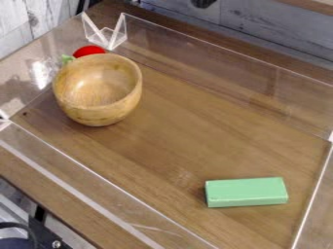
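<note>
A wooden bowl (97, 97) sits at the left of a clear-walled tray. Behind it, partly hidden, lies a red object (89, 51) with a bit of green beside it. A mint-green block (246, 192) lies at the lower right. A small dark shape at the top edge, right of centre, may be part of my gripper (202, 3); it is too cropped to show whether it is open or shut.
Transparent walls (260, 68) surround the wooden floor, whose middle is clear. A wall of grey planks runs behind. Dark cables show at the lower left corner.
</note>
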